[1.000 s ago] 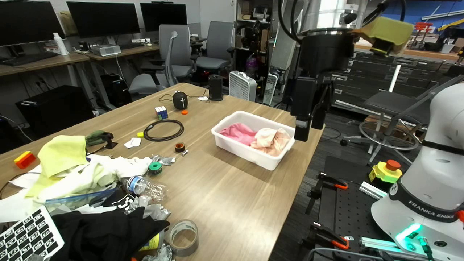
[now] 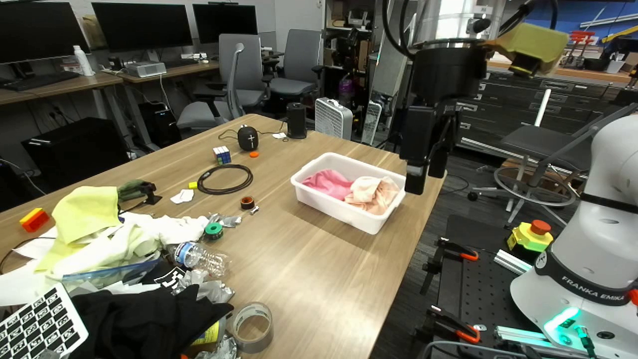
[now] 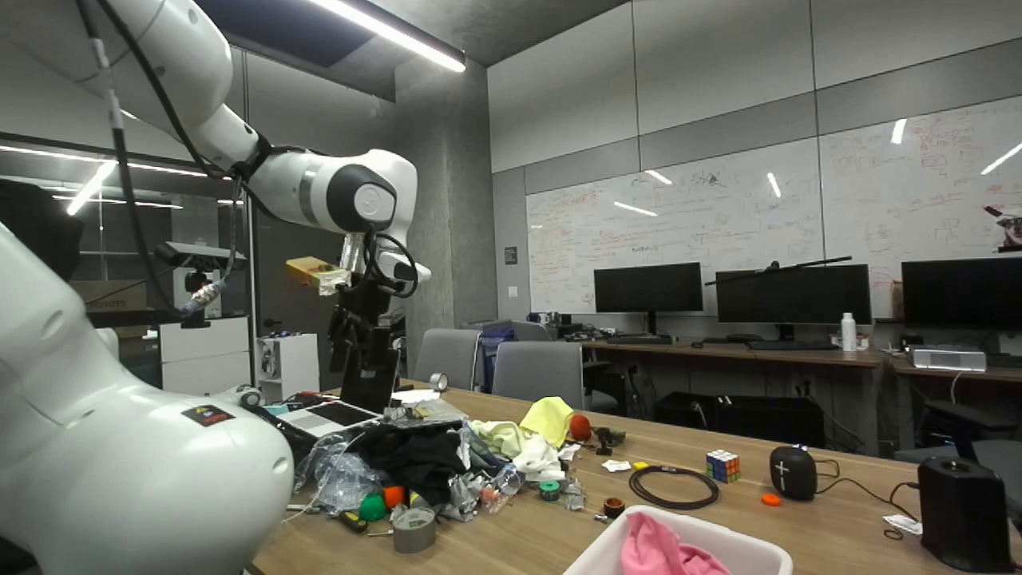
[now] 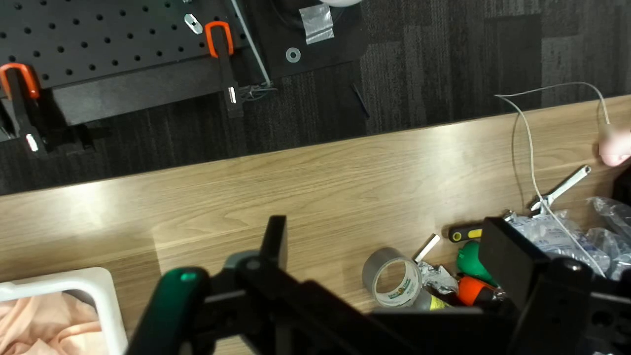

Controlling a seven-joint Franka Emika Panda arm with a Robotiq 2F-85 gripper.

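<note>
High above the table, my gripper stands open, its two dark fingers wide apart with nothing between them in the wrist view. In exterior view 1 the same gripper hangs at the right, apart from everything on the table. A white bin stands on the wooden table, holding a pink cloth and a peach cloth. Far below the fingers, a roll of grey tape lies on the table. The tape roll also shows near the front in exterior view 1.
A cluttered pile with a black cloth, pale yellow cloths and a plastic bottle covers the table's left side. Farther back lie a coiled cable, a puzzle cube and a speaker. Bare wood lies between pile and bin.
</note>
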